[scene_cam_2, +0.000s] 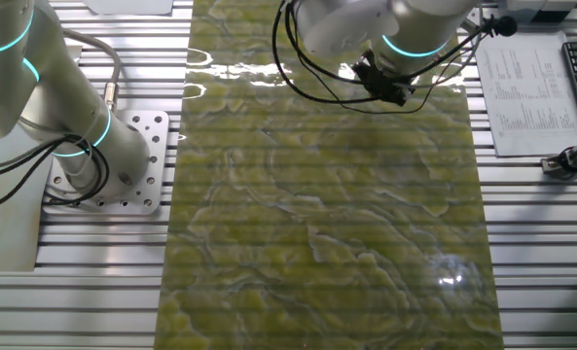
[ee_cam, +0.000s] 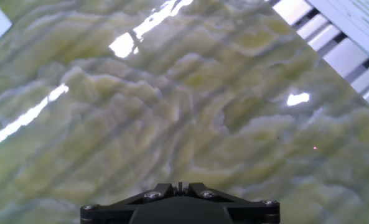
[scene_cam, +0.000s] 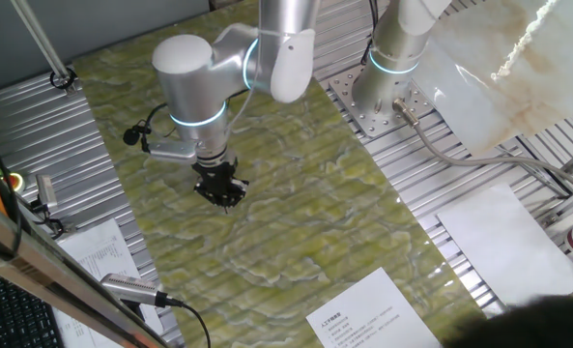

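My gripper hangs over the green marbled sheet, pointing down. In the wrist view its black fingers meet at the bottom middle, shut with nothing visible between them. The second exterior view shows the dark gripper near the top, partly hidden by cables. A printed white paper lies on the green sheet's near end, apart from the gripper. No loose object shows beneath the fingers.
A person's dark head fills the lower right corner. Beyond the slatted metal edge lie a printed page and a keyboard. A blank sheet is at right. Most of the green surface is bare.
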